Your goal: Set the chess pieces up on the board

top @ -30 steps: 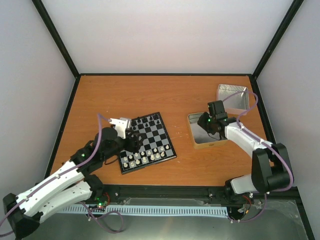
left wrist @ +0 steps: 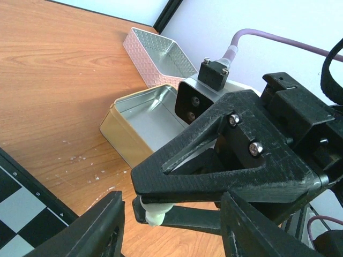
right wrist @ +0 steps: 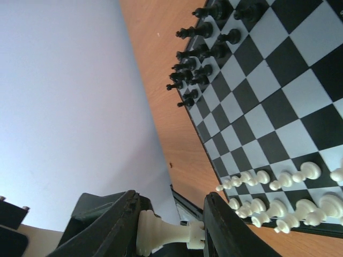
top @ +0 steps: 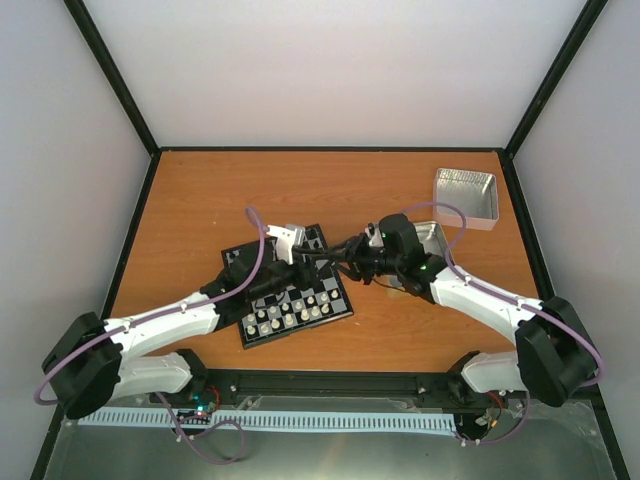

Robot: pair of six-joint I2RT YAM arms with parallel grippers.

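Observation:
My right gripper is shut on a white chess piece, held above the board's right side; the piece also shows between its dark fingers in the left wrist view [left wrist: 155,214]. My left gripper faces it from close by, fingers apart on either side of that piece's hanging end, not visibly touching it. The chessboard [top: 335,306] lies beneath both grippers. White pieces [right wrist: 308,170] stand in rows along one side, black pieces [right wrist: 233,36] along the opposite side; the top view of the board is partly hidden by the arms.
A tan-rimmed box [left wrist: 120,134] lies right of the board under the right arm, with a pink box [top: 466,200] at the back right. The table's back and left areas [top: 200,190] are otherwise clear.
Both arms have moved toward each other: the left rightward, the right up out of the tan box and leftward with the white piece, until the grippers nearly meet over the board.

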